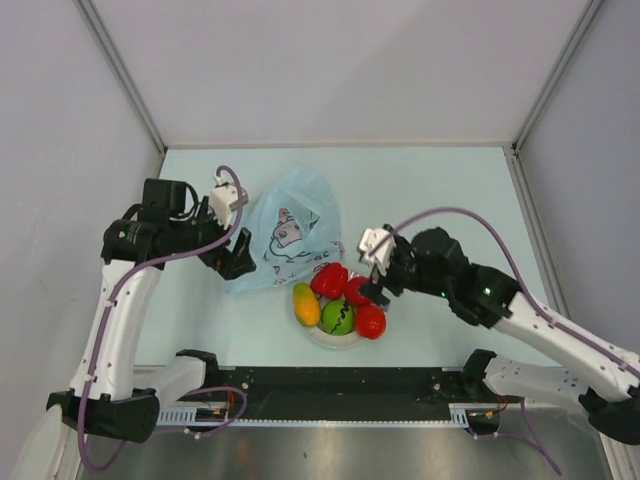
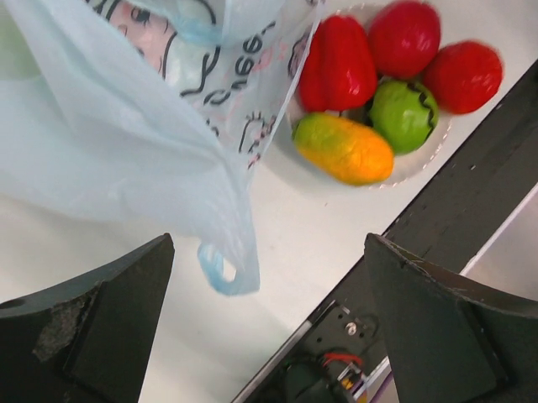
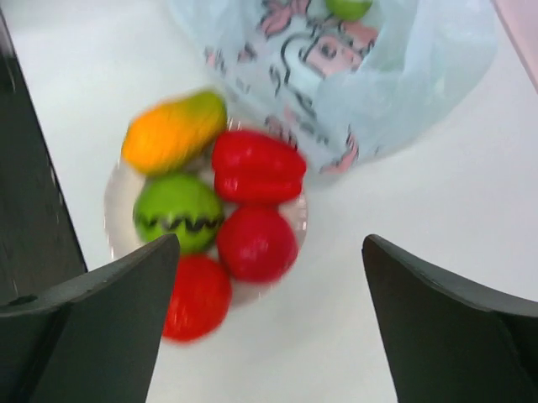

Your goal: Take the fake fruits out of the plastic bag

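The light blue plastic bag [image 1: 290, 235] lies at the back left; in the right wrist view a green fruit [image 3: 349, 8] shows inside it. A plate [image 1: 330, 341] holds several fake fruits: mango [image 1: 305, 303], red pepper [image 1: 329, 279], watermelon [image 1: 338, 316], two other red fruits [image 1: 370, 322]. My left gripper [image 1: 228, 256] hangs open, empty, at the bag's left side. My right gripper [image 1: 381, 287] is above the plate's right side, its fingers apart with nothing seen between them; the right wrist view is blurred.
The table's back right is bare. The front edge with a dark rail runs close below the plate. Walls enclose the back and sides.
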